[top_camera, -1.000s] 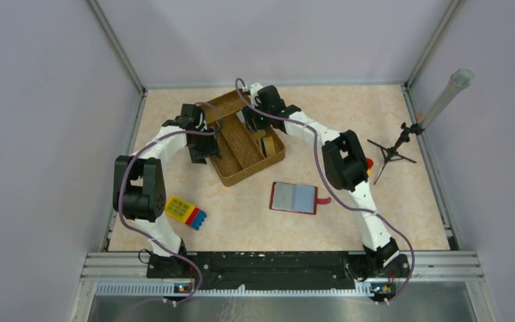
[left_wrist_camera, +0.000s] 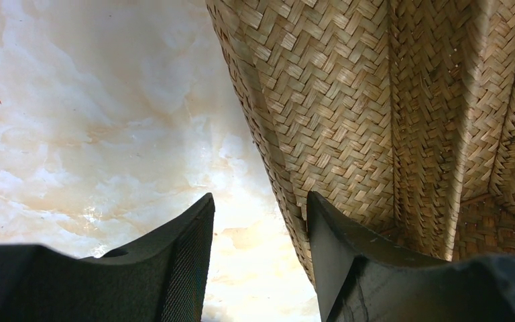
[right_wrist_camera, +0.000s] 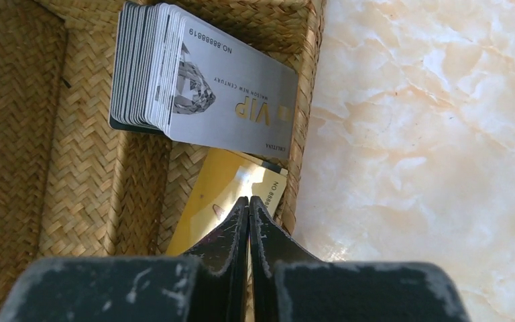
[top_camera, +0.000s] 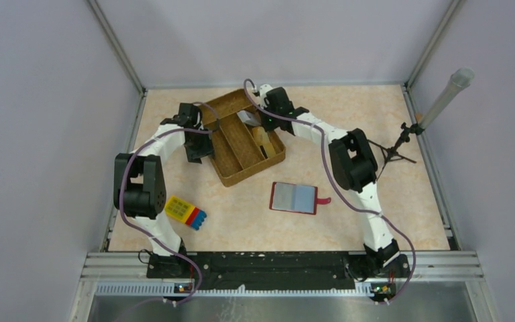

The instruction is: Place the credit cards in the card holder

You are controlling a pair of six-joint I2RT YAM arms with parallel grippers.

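A woven box with compartments (top_camera: 241, 176) sits at the back middle. My left gripper is shut on its rim, the woven wall between the fingers. My right gripper is shut with nothing visible between its fingertips, above the right compartment. There a fanned stack of silver VIP cards (right_wrist_camera: 235, 100) lies in the upper part, and gold cards (right_wrist_camera: 221, 188) lie below it, partly hidden by the gripper. An open card holder with a red border (top_camera: 293, 198) lies on the table to the front right of the box.
A yellow, red and blue object (top_camera: 184, 211) lies at the front left. A tripod with a tube (top_camera: 395, 151) stands at the right. The table between box and front edge is largely clear.
My right gripper has moved a little to the right, showing more of the silver cards in the top view. Its fingers have closed at the cards in the right compartment without catching any. The left arm has hardly moved.
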